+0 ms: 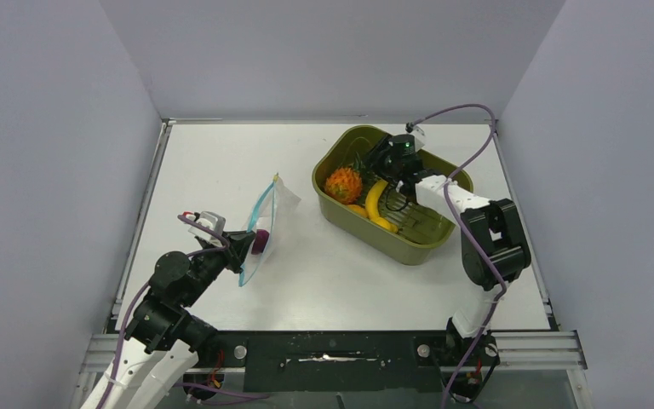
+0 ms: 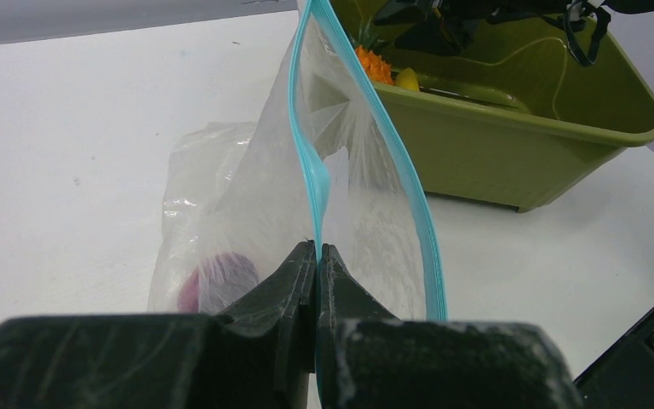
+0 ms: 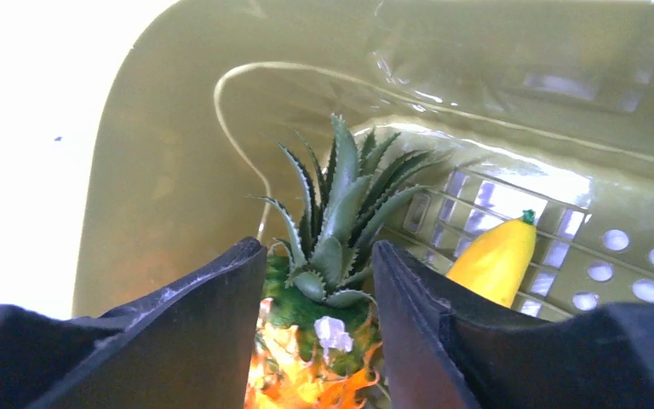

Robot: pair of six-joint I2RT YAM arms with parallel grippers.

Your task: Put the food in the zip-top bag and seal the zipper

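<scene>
A clear bag (image 1: 283,213) with a teal zipper stands open on the white table, a purple item (image 2: 221,281) inside. My left gripper is shut on the bag's zipper edge. The green bin (image 1: 379,239) holds a pineapple (image 1: 342,183), a yellow banana (image 1: 375,200) and another yellow item (image 3: 490,256). My right gripper is inside the bin, part open around the pineapple's leafy top, which shows between and beyond its fingers; whether they touch it I cannot tell.
The bin fills the back right of the table. The table is clear at the back left and in front of the bin. Walls stand at left, back and right.
</scene>
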